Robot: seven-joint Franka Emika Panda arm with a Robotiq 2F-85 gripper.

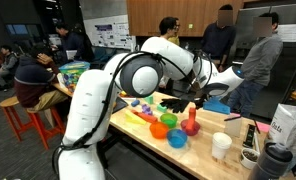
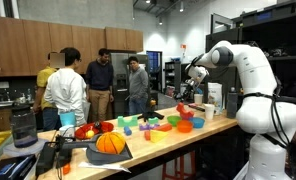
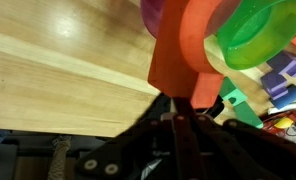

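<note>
In the wrist view, my gripper points over the wooden table with its dark fingers close together. A curved red-orange piece (image 3: 176, 60) reaches right up to the fingertips; whether its edge is pinched between them is hard to see. Exterior view 1 shows a red upright piece (image 1: 192, 115) below the wrist, just over or in a pinkish-red bowl (image 1: 190, 128). Close by are an orange bowl (image 1: 159, 130), a green bowl (image 1: 168, 120) and a blue bowl (image 1: 177, 138). The arm hides part of the table behind it.
White cups (image 1: 221, 145) and dark lidded containers (image 1: 272, 160) stand at the table's right. Small coloured blocks lie beyond the bowls. An orange ball (image 2: 111, 144) sits at the far end. People stand behind the table. Bare wood (image 3: 58, 70) shows left in the wrist view.
</note>
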